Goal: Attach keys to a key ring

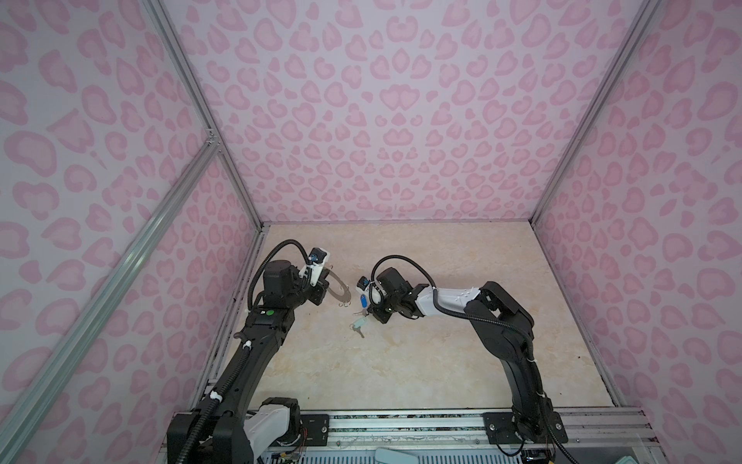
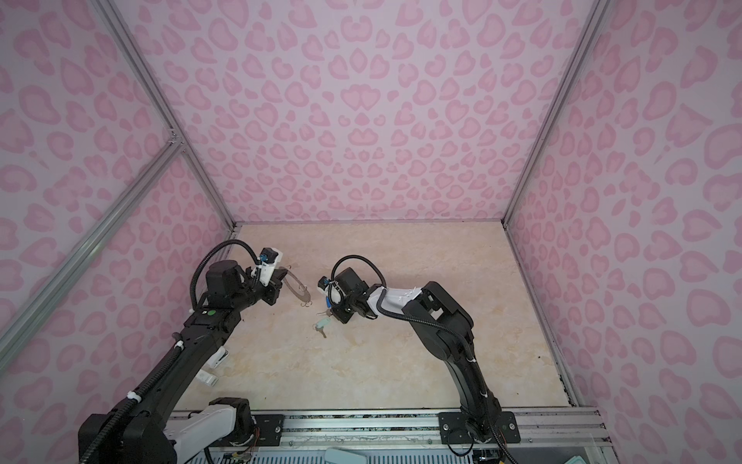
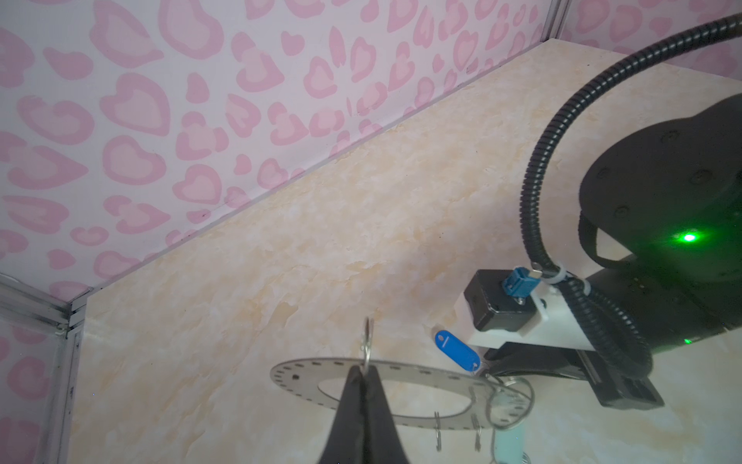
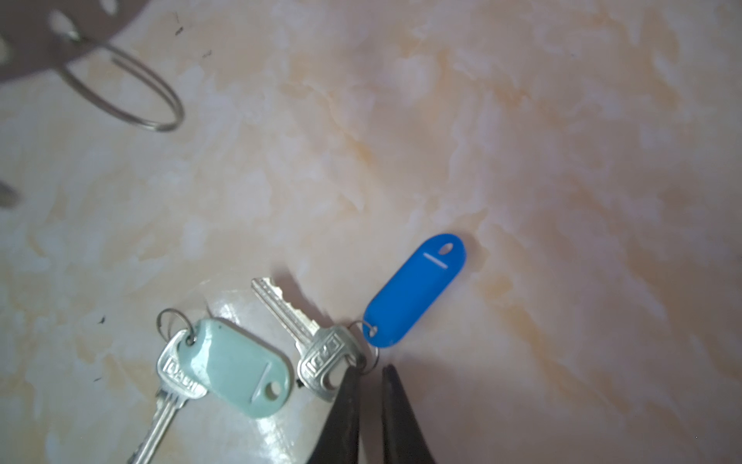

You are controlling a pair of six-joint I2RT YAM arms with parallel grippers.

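In the left wrist view my left gripper is shut, with a small metal ring at its tips. The flat oval key ring plate [image 3: 305, 379], with holes along its rim, hangs there above the table. A wire loop [image 4: 127, 116] dangles from that plate in the right wrist view. Low over the table, my right gripper is shut, its tips close together beside a silver key [image 4: 328, 359] that is looped to a blue tag [image 4: 413, 290]. Whether the thin wire ring lies between those tips cannot be told.
A pale green tag [image 4: 235, 367] with a second key [image 4: 179, 375] lies just left of the first key. The table [image 1: 463, 371] is otherwise clear, except for a few white things beside the left arm. The patterned wall [image 3: 154, 100] rises behind.
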